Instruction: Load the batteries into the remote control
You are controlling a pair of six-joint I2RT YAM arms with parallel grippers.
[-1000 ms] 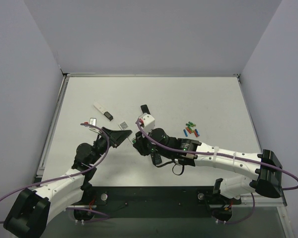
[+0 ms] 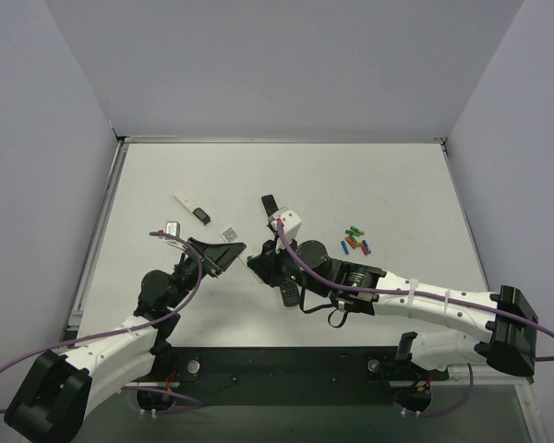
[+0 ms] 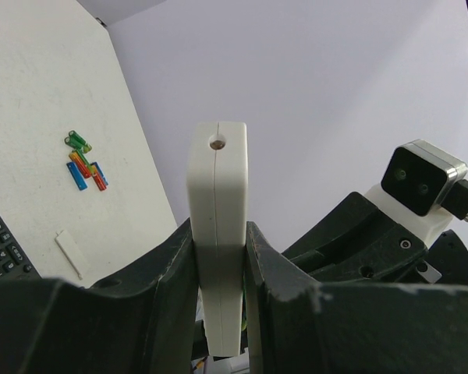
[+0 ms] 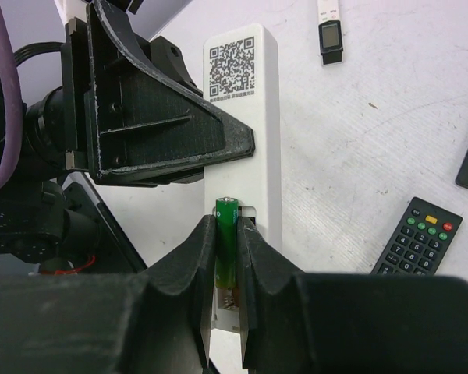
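A white remote with a QR code is held in my left gripper [image 2: 226, 258], whose fingers close around its sides; in the left wrist view it stands end-on between them [image 3: 217, 195]. My right gripper is shut on a green battery [image 4: 226, 234], which lies over the remote's open battery compartment, its top end near the compartment's upper edge. The lower part of the compartment shows metal below the battery; how far the battery sits inside cannot be told.
Loose coloured batteries [image 2: 355, 240] lie on the right of the table [image 2: 397, 203]. A black keypad remote [image 4: 413, 245], a dark remote [image 2: 269, 203] and a white remote with a screen [image 2: 191, 205] lie around the grippers. The back of the table is clear.
My right arm and wrist have shifted slightly right in the top view, with the wrist housing turning a little. The left arm looks unchanged.
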